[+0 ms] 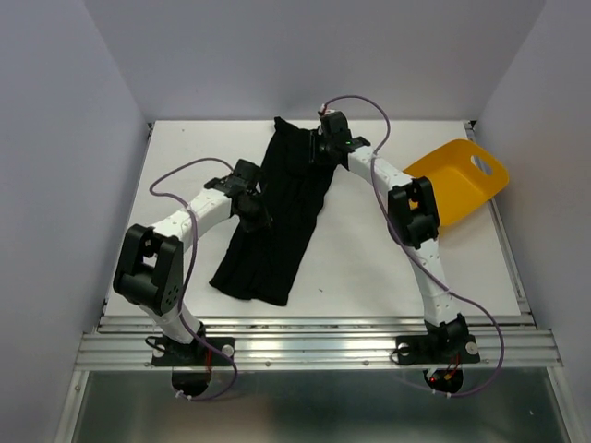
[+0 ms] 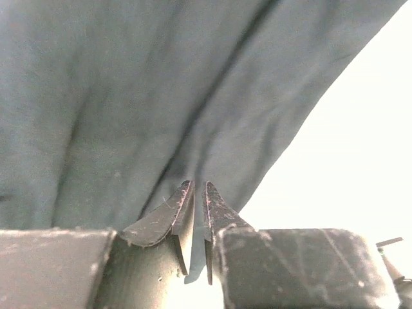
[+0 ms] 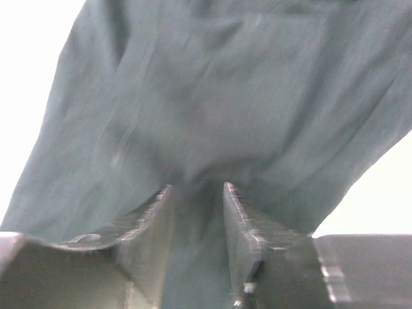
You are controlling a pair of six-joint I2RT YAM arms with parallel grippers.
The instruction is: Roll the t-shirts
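Note:
A black t-shirt [image 1: 286,226], folded into a long strip, runs slantwise across the white table from the far middle to the near left. My left gripper [image 1: 264,221] is over its middle, on the left side. In the left wrist view a narrow gap parts the fingers [image 2: 222,212], with dark cloth [image 2: 129,96] just beyond them. Toward the strip's far end my right gripper [image 1: 317,155] reaches over the cloth from the right. Its fingers [image 3: 241,222] stand apart in the right wrist view, above bunched fabric [image 3: 193,96]. No cloth clearly shows pinched in either gripper.
A yellow-orange bin [image 1: 457,185] stands at the table's right edge, behind the right arm. Bare table [image 1: 369,277] lies between the arms at the front right, and more [image 1: 199,148] at the back left.

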